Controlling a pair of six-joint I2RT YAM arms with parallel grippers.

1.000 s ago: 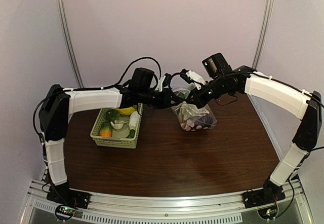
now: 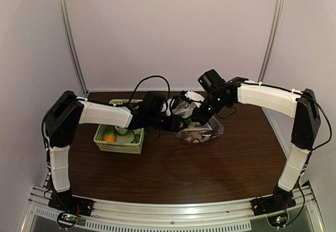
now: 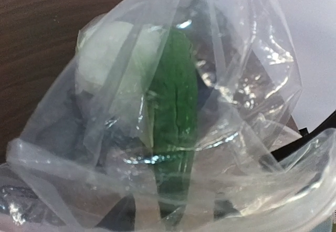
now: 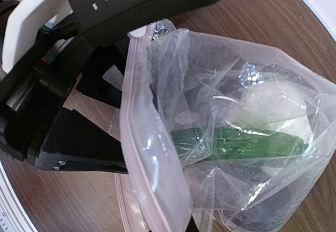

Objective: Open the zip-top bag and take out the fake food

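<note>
The clear zip top bag [image 2: 211, 131] rests at the middle of the table, its mouth facing left. Through its plastic a long green fake vegetable [image 3: 177, 90] and a pale white piece [image 3: 113, 56] show in the left wrist view. My left gripper [image 2: 181, 123] is at the bag's mouth, its fingers [image 4: 79, 143] parted and reaching in past the rim. The green piece's near end lies between those fingers in the left wrist view. At the bag's rim, my right gripper [image 2: 197, 118] is shut on the plastic; its tips barely show in the right wrist view.
A light green basket [image 2: 119, 148] stands to the left, partly under my left arm, with an orange piece [image 2: 109, 134] and other fake food inside. The table's front [image 2: 163, 182] is clear.
Both grippers have come toward the table's front, the left also slightly rightward and the right slightly leftward. The left arm covers more of the basket. The bag has sagged and is more covered by the grippers.
</note>
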